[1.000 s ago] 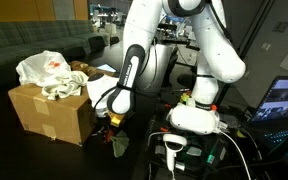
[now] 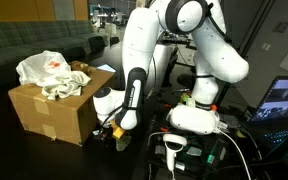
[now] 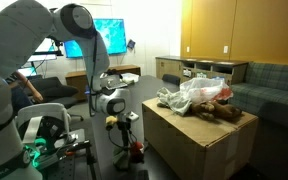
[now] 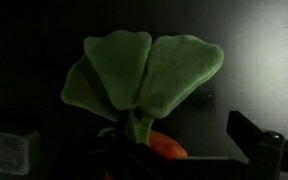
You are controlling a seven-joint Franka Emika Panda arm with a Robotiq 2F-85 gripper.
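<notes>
A plush carrot with broad green leaves [image 4: 149, 72] and an orange body [image 4: 162, 145] lies on the dark table in the wrist view. Its leaves show as a dull green patch [image 2: 122, 143] in exterior view 1, and its body is largely hidden under the gripper in the wrist view. My gripper is open and low over the carrot. One dark finger [image 4: 256, 143] stands well to the right of the orange part, with bare table between; the other side is too dark to make out clearly. In exterior view 2 the gripper [image 3: 124, 136] hangs right above the green leaves [image 3: 121, 157].
A cardboard box [image 2: 52, 112] stands close beside the gripper, with white cloth or plastic bags [image 2: 52, 75] and a brown plush [image 3: 216, 110] on top. A grey block [image 4: 9, 150] shows at the wrist view's lower left. Dark table lies free in front of the box.
The arm has come down and shifted slightly, bringing the gripper nearer the carrot. The carrot's red-orange part, clearer a second ago, is now mostly covered. The box has stayed put.
</notes>
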